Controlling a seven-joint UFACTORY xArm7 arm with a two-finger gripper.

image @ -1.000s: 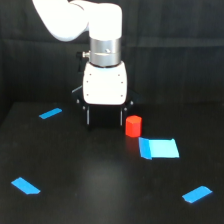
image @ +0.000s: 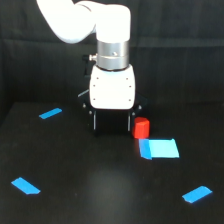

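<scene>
A small red block (image: pixel 142 128) rests on the dark table, right of centre. My gripper (image: pixel 112 122) points downward just left of it, its thin dark fingers spread apart. Between the fingers no object shows. The right finger is close to the block's left side; whether they touch I cannot tell. In front of the block lies a pale cyan square (image: pixel 164 149) with a blue strip (image: pixel 145 149) along its left edge.
Blue tape strips lie at the back left (image: pixel 50 114), front left (image: pixel 26 186) and front right (image: pixel 197 194). The front middle of the table is bare. A dark curtain (image: pixel 180 50) hangs behind.
My gripper has shifted a little to the right, its fingers still apart. The red block also sits slightly farther right than before. The cyan square has stayed in place.
</scene>
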